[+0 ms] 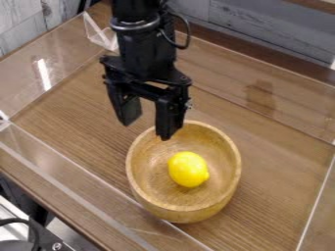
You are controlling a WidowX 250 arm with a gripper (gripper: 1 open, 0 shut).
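My gripper (148, 115) hangs in the middle of the camera view, black, its two fingers spread apart and open, with nothing visible between them. It is just above the back left rim of a round wooden bowl (147, 184). A yellow oval object (189, 169), like a lemon, lies in the bowl, below and to the right of the gripper.
The wooden table (72, 137) is largely bare to the left and right of the bowl. A pale border runs along the left and back edges. A black cable lies at the bottom left corner.
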